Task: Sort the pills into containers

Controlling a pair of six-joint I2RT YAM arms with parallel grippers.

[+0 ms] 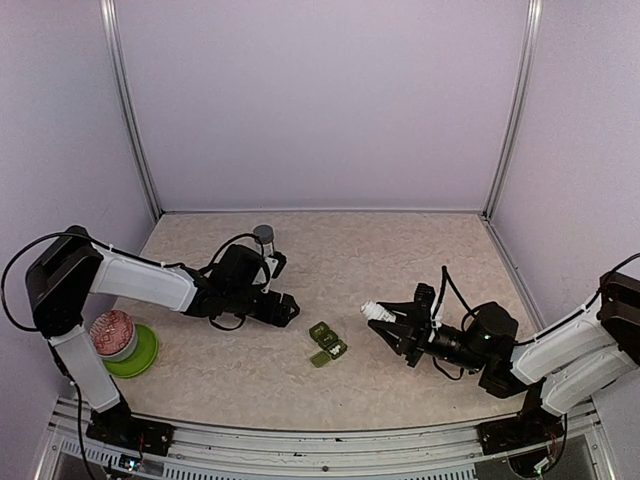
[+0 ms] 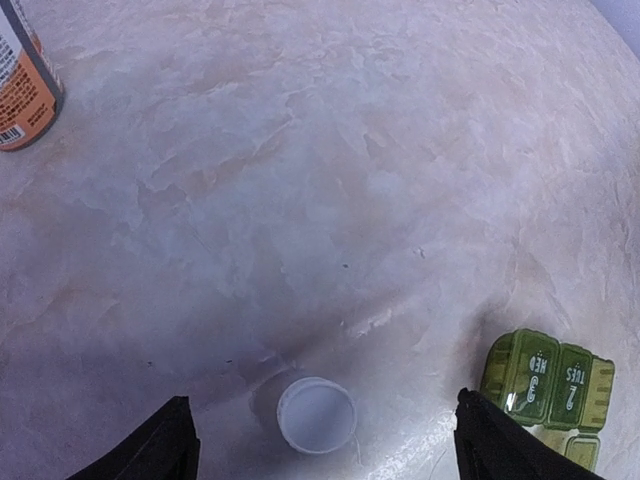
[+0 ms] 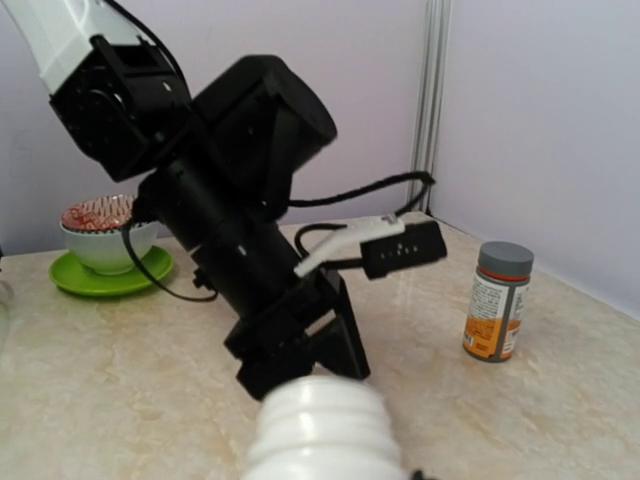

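Observation:
In the top view, my right gripper (image 1: 397,327) is shut on a white bottle (image 1: 376,311) held tilted above the table. The right wrist view shows this bottle's bare threaded neck (image 3: 322,425) close up, without a lid. My left gripper (image 1: 288,311) stands open, low over the table left of the green pill box (image 1: 328,338). A round white cap (image 2: 317,415) lies between its spread fingers in the left wrist view, touching neither. To the right of the cap sits the pill box (image 2: 548,382), with day labels on its compartments and at least one lid raised.
A grey-capped orange bottle (image 3: 498,302) stands behind the left gripper. At the left, a bowl (image 1: 113,338) rests on a green plate (image 1: 143,352). The back middle and right of the table are clear.

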